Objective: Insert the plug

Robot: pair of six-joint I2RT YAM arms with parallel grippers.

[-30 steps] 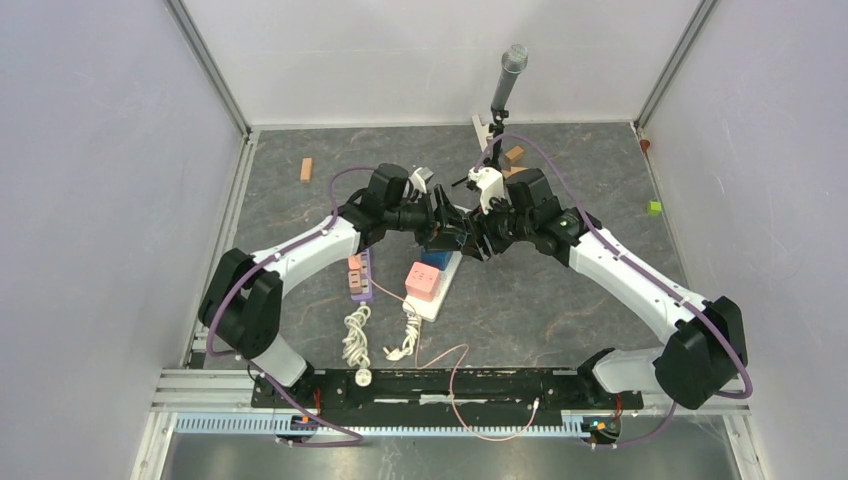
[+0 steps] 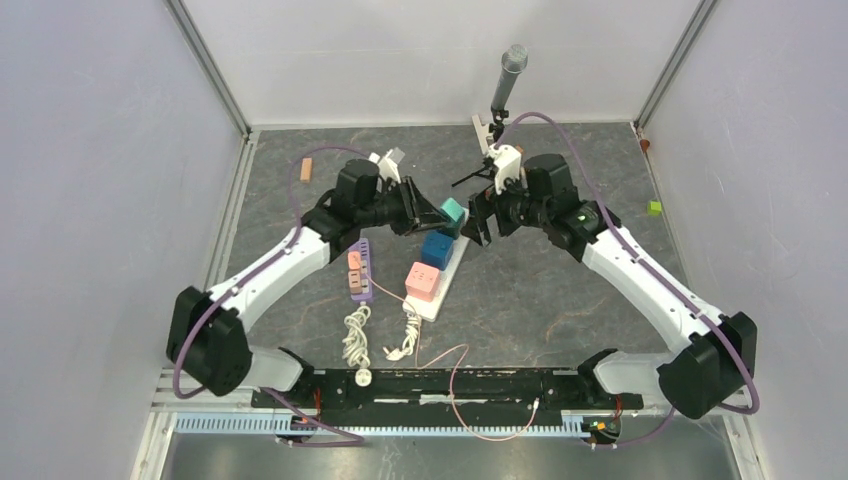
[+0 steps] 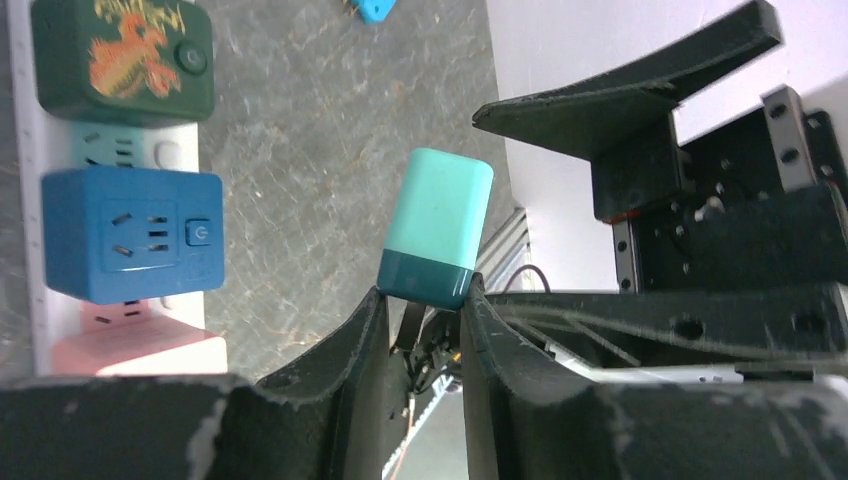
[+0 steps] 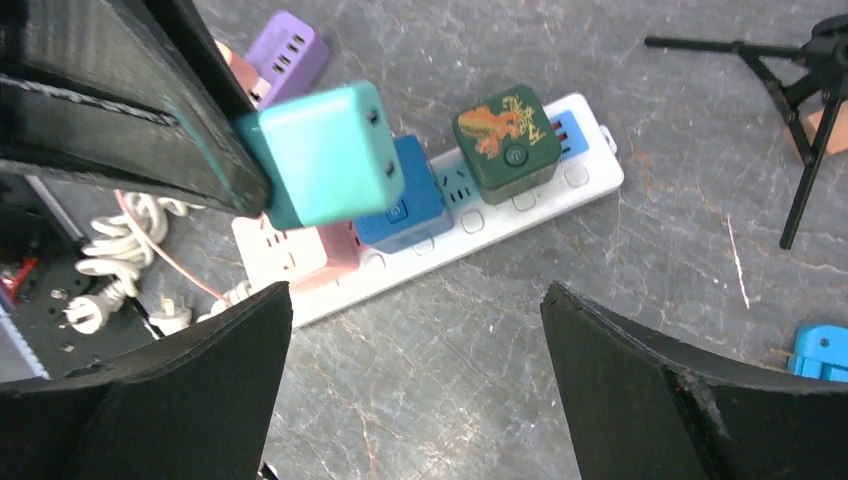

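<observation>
A mint-green cube plug is held in the fingertips of my left gripper (image 2: 440, 222), above the power strip; in the right wrist view it (image 4: 330, 150) shows two pins facing outward. My right gripper is open, just right of it, with nothing between its fingers. The white power strip (image 4: 590, 170) carries a dark green plug (image 4: 505, 140) with a dragon, a blue plug (image 3: 135, 235) and a pink plug (image 2: 423, 280).
A purple strip (image 2: 361, 270) and coiled white cables (image 2: 356, 330) lie lower left. A black stand (image 4: 800, 90) stands at the back. The table right of the white strip has a blue object and a small green block on it.
Both arms have moved apart and away from the front edge; my left gripper, with the mint plug, has shifted left, and my right gripper slightly up in the top view.
</observation>
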